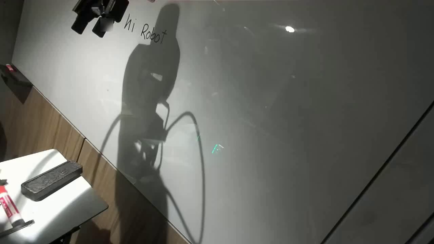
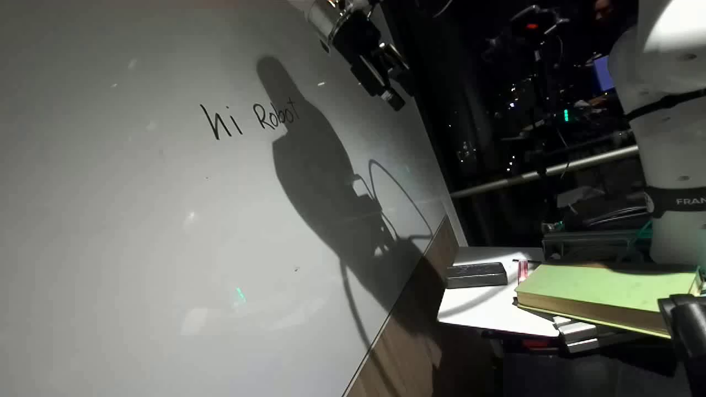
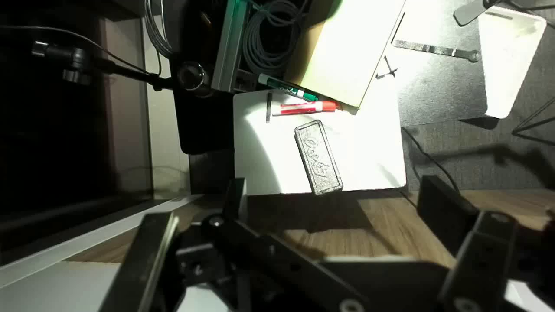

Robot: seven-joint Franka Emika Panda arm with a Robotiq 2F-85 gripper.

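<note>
On the whiteboard (image 1: 260, 101) the words "hi Robot" (image 1: 145, 31) are handwritten in black. My gripper (image 1: 87, 31) hangs at the top left, close to the writing in exterior view 1. Its fingers stand wide apart in the wrist view, with nothing between them. A dark eraser (image 3: 318, 157) lies on a small white table (image 3: 265, 151) well away from the gripper. Beside the eraser are a red marker (image 3: 305, 107) and a green marker (image 3: 287, 87). The arm's shadow covers part of the board and the end of the writing.
A green book (image 2: 605, 288) lies at the table's far side, near the markers. Coiled cable (image 3: 270, 34) and a metal rail sit behind it. Wooden panelling (image 1: 95, 162) runs under the board's lower edge. Most of the board is bare.
</note>
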